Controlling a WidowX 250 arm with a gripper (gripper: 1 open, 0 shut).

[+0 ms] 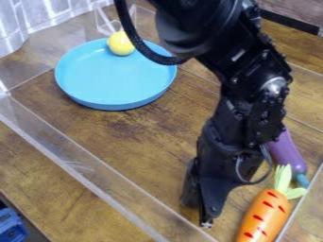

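My black gripper (202, 203) is low over the wooden floor at the lower right, its fingers pointing down and largely hidden by its own body; I see nothing clearly held. Just right of it lies an orange toy carrot (263, 217) with green leaves. A purple toy eggplant (284, 154) lies behind the carrot, partly covered by my arm.
A blue plate (108, 80) sits at the upper left, with a yellow ball (121, 45) at its far edge. Clear plastic walls border the area. A blue object (7, 225) is at the lower left. The left middle floor is clear.
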